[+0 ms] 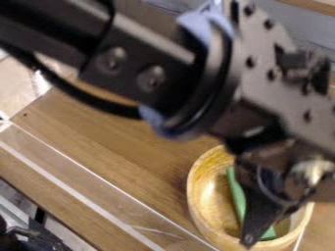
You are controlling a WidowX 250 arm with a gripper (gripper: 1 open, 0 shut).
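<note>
A wooden bowl [207, 196] sits at the lower right of the camera view, holding a green object [237, 193] that is partly hidden. My black gripper [262, 221] reaches down over and into the bowl's right part, beside the green object. Its fingertips are blurred and partly overlap the bowl; I see nothing clearly held between them.
The wooden table [131, 167] is clear left of the bowl, with clear strips along its front edge. Dark cables or hardware [20, 240] lie at the lower left. The arm fills the upper view.
</note>
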